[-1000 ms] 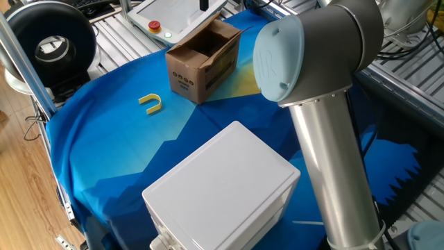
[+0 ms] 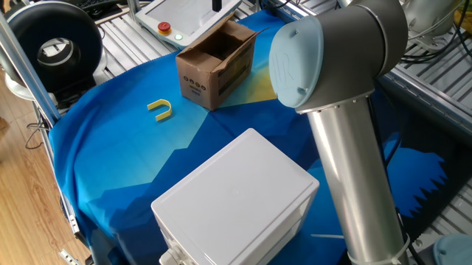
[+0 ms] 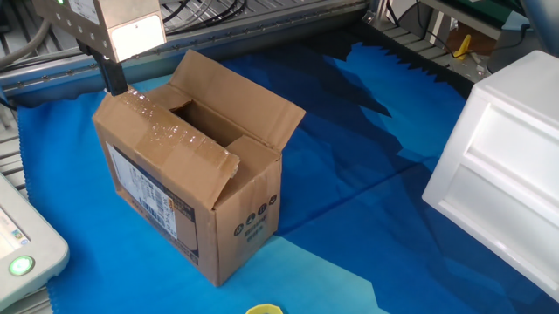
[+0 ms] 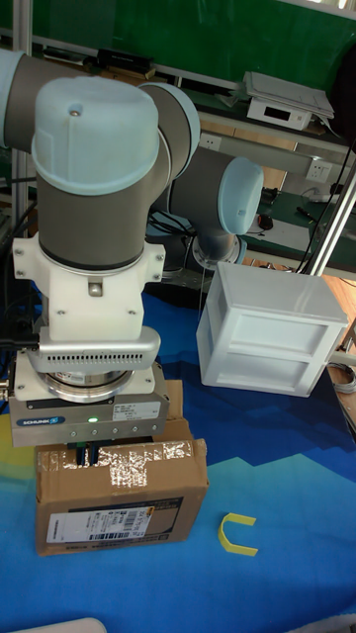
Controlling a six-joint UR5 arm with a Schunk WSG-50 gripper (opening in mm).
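Note:
An open cardboard box (image 3: 192,166) stands on the blue cloth, its flaps raised or slanted around a dark opening. My gripper (image 3: 115,87) comes down from the top left in exterior view 2, its dark fingers at the box's far left flap edge. Contact with the cardboard cannot be judged. In exterior view 3 the gripper body (image 4: 90,418) hangs just over the box, hiding most of the opening. The fingers overlap too much to show whether they are open or shut. A yellow U-shaped piece (image 2: 159,110) lies on the cloth beside the box.
A white drawer unit (image 2: 236,195) stands apart from the box, near the arm. The teach pendant (image 2: 188,18) with its red button lies behind the box. Bare blue cloth (image 2: 110,154) spreads around the yellow piece.

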